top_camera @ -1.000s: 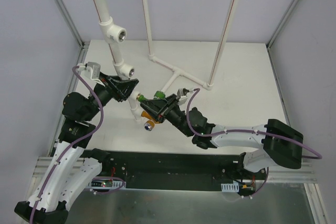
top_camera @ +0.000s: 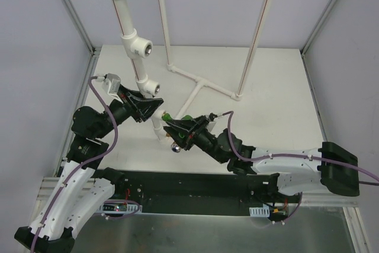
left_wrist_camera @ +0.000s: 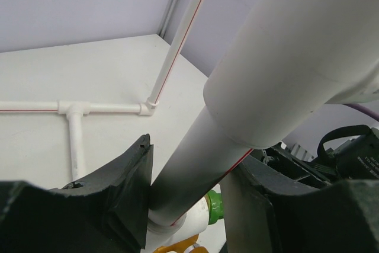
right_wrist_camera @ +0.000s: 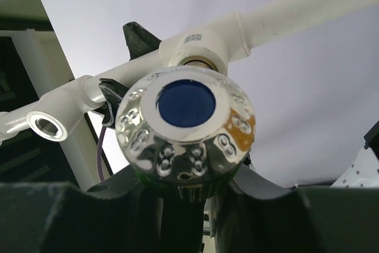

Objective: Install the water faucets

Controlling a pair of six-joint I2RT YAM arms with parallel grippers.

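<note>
A white pipe (left_wrist_camera: 198, 167) with side fittings passes between the fingers of my left gripper (top_camera: 161, 106), which is part open with a gap on one side. My right gripper (top_camera: 169, 137) is shut on a faucet, whose chrome knob (right_wrist_camera: 185, 128) with a dark blue cap fills the middle of the right wrist view. Right behind the knob sits a threaded fitting (right_wrist_camera: 195, 45) with a brass ring; whether the faucet is inside it is hidden. Green (left_wrist_camera: 215, 207) and orange (left_wrist_camera: 180, 245) parts show beside the pipe in the left wrist view.
Further fittings with open threaded sockets stand along the pipe above my left gripper. A thinner white pipe frame (top_camera: 204, 82) lies on the pale board behind. Board to the right is clear.
The pipe, its fittings and my left gripper have shifted right and slightly toward the front. My right gripper has moved a little right and toward the front with the faucet.
</note>
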